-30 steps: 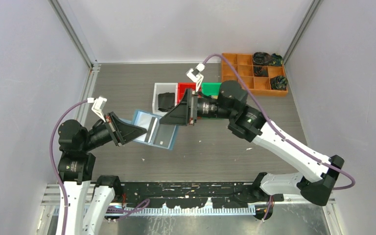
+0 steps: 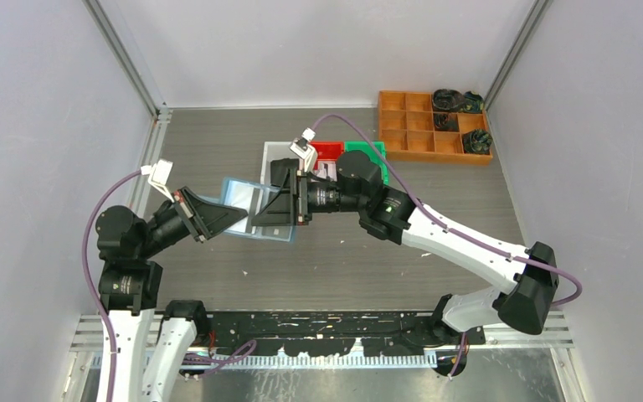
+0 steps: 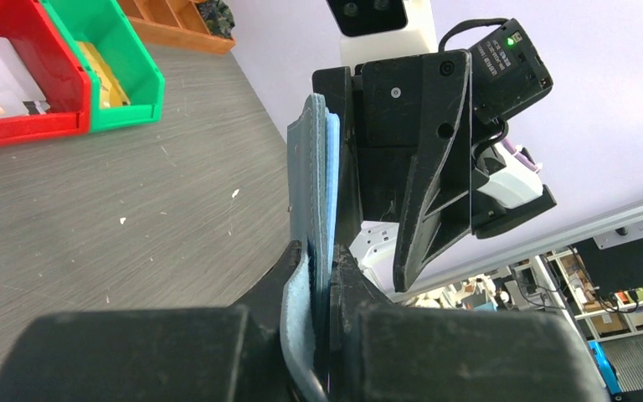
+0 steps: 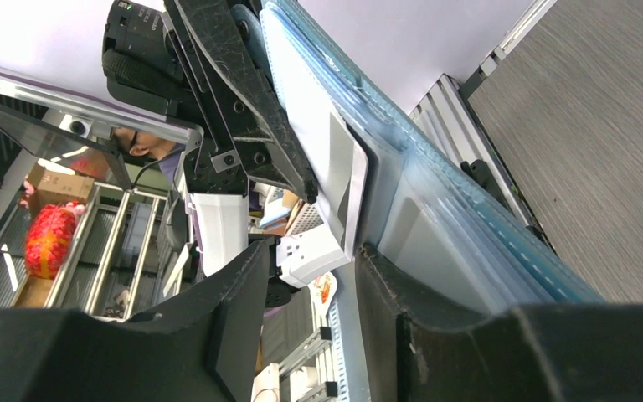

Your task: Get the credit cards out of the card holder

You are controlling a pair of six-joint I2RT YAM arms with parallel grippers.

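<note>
The blue card holder [image 2: 281,234] hangs unfolded between the arms, clear of the table. My left gripper [image 2: 244,215] is shut on it; in the left wrist view the holder [image 3: 310,180] stands edge-on from between the fingers. A white card with a dark stripe [image 4: 326,155] sits in a clear pocket, its edge standing out a little. My right gripper is part open at that edge, one fingertip on either side of the card's lower corner with a gap left. From above, its fingers [image 2: 275,211] cover part of the holder.
Behind the arms stand a white bin [image 2: 267,159] with something black in it, a red bin [image 3: 46,127] holding cards and a green bin [image 3: 138,113]. An orange divided tray [image 2: 410,156] with dark bundles is at the back right. The table's front is clear.
My right gripper has come left and slightly down, over the holder and up to the card. The holder has shifted slightly left and tilted; the left arm has barely moved.
</note>
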